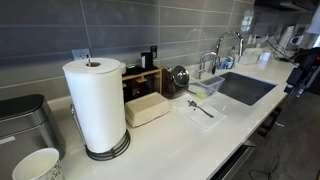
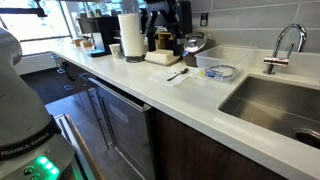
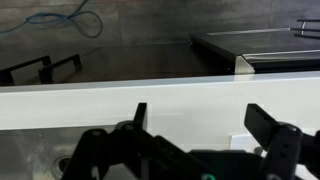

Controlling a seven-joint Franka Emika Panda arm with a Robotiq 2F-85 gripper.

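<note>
In the wrist view my gripper stands open over the counter, its two dark fingers wide apart with nothing between them. Dark parts of the arm hang above the counter in exterior view 2, near the paper towel roll. A dark long-handled utensil lies on the counter, apparently on a pale flat sheet. Left of it sits a tan, rounded block-like container. Beyond the utensil is a clear plastic bin, with a blue and white label on it.
The sink with its faucet lies along the counter. A white cup and a grey metal bin occupy the near left of exterior view 1. The front strip of the counter is bare.
</note>
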